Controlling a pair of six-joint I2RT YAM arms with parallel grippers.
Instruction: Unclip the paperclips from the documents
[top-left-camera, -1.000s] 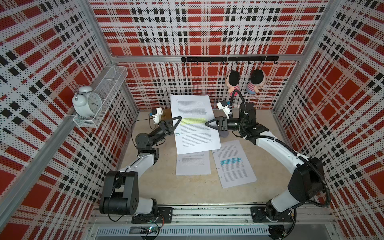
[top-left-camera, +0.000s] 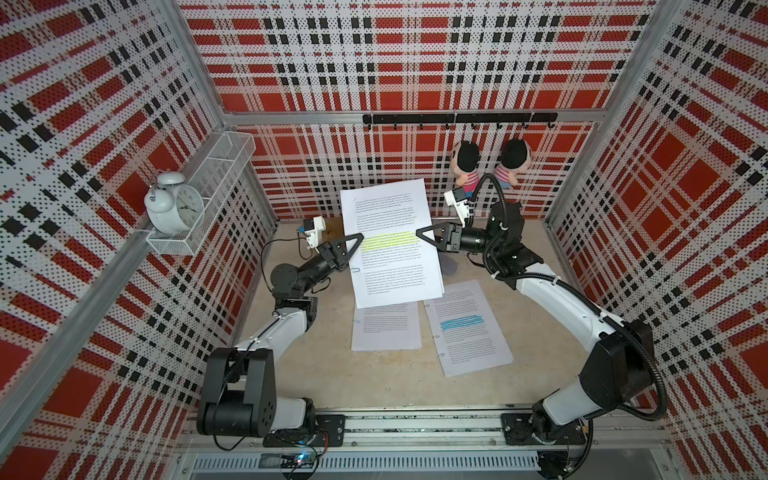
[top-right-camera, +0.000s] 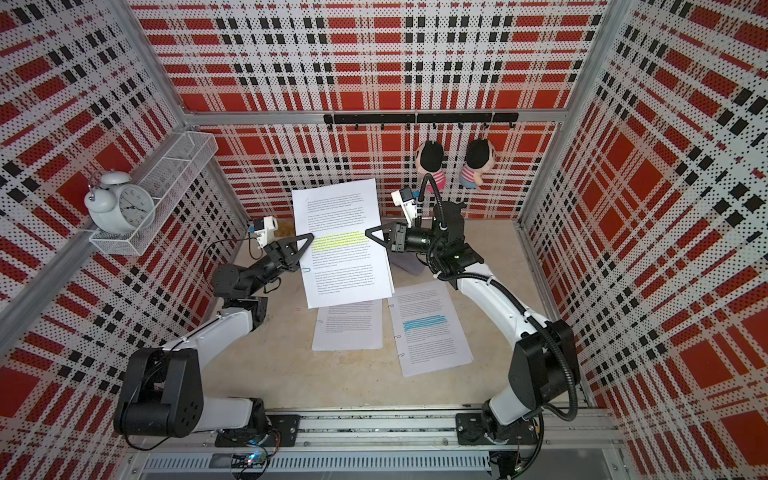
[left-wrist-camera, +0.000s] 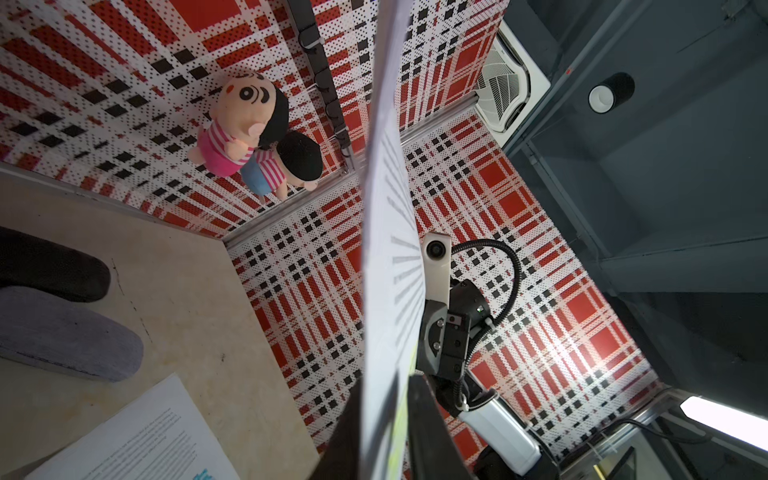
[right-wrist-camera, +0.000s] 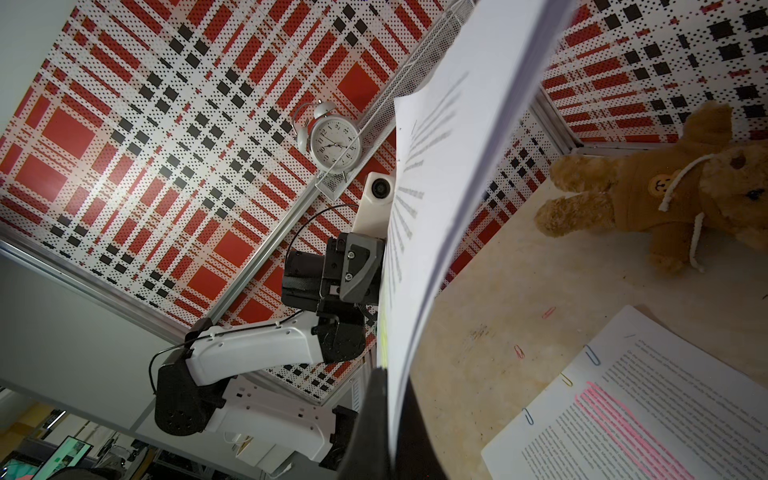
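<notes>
A document with a yellow-highlighted band (top-left-camera: 392, 276) is held up off the table, facing the top cameras. One paperclip (top-left-camera: 355, 270) shows on its left edge, below my left gripper (top-left-camera: 361, 236), whose fingers stand slightly apart around that edge. My right gripper (top-left-camera: 417, 232) is shut on the right edge of the sheets. On the table lie a blue-highlighted document (top-left-camera: 472, 348), with small clips on its left edge, and a pink-highlighted one (right-wrist-camera: 640, 424), with a blue clip (right-wrist-camera: 592, 355), a yellow clip (right-wrist-camera: 567, 379) and another blue clip (right-wrist-camera: 528, 416).
Two loose reddish clips lie on the table. A teddy bear (right-wrist-camera: 656, 188) lies behind. A grey object (left-wrist-camera: 68, 336) rests at the back. The front table strip is bare.
My right gripper has moved slightly up and right along the sheets. The held document's upper right corner has risen, tilting the page. The left arm has barely moved.
</notes>
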